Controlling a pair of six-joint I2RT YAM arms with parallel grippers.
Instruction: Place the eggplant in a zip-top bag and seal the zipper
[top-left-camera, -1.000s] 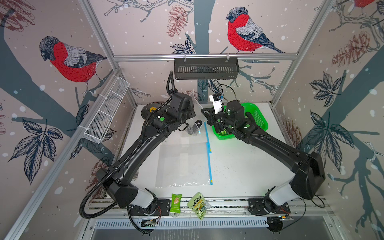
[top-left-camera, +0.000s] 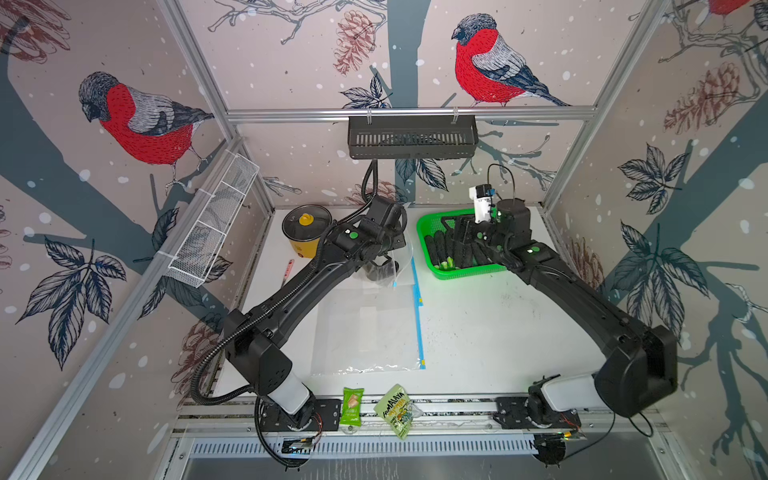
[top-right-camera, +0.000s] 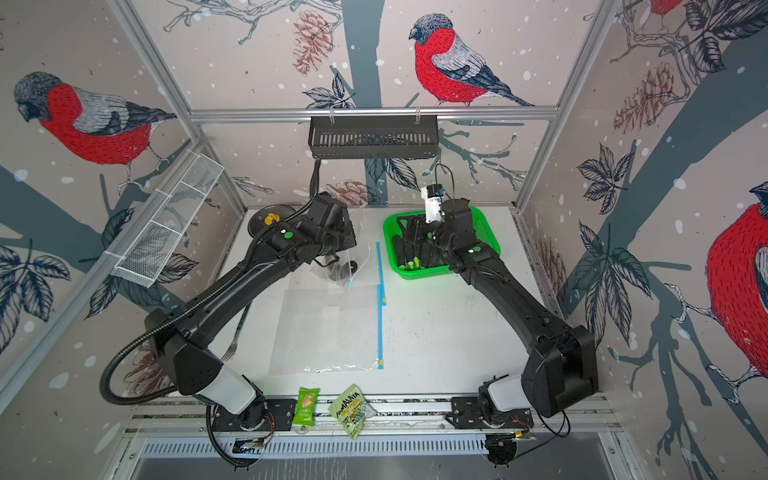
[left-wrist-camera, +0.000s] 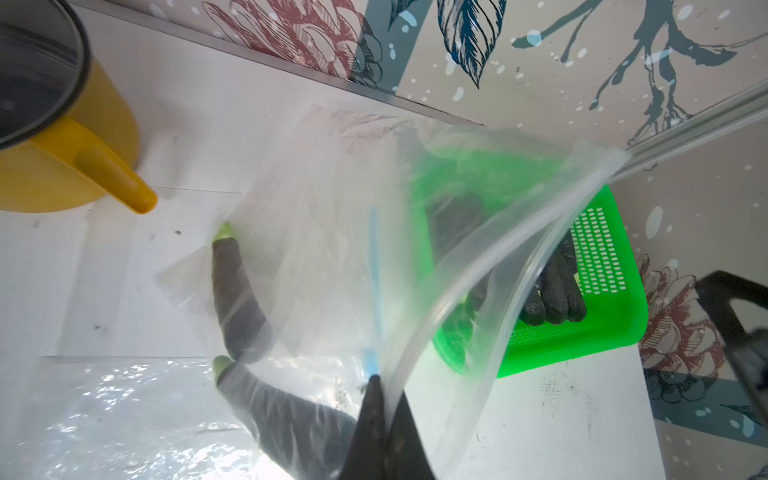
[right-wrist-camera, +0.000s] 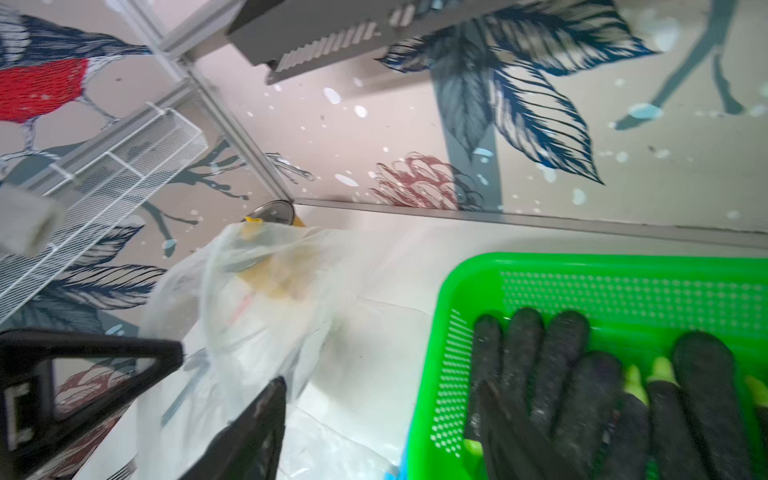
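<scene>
My left gripper is shut on the rim of a clear zip top bag (left-wrist-camera: 336, 184), whose film rises and spreads above the fingers in the left wrist view. Behind the film show two dark eggplants with green tips: an upper eggplant (left-wrist-camera: 233, 300) and a lower eggplant (left-wrist-camera: 288, 420). The film blurs whether both lie fully inside. My right gripper stands open, nothing between its fingers, above the left side of the green basket (right-wrist-camera: 448, 320). More eggplants (right-wrist-camera: 560, 360) lie in that basket.
Flat clear bags (top-left-camera: 368, 328) with blue zip strips lie on the white table in front. A yellow pot (left-wrist-camera: 88, 136) stands back left. Two green packets (top-left-camera: 352, 406) lie at the front edge. Table space right of the bags is free.
My right gripper has moved right, away from the bag and over the green basket. The left arm has shifted slightly right with the bag's rim.
</scene>
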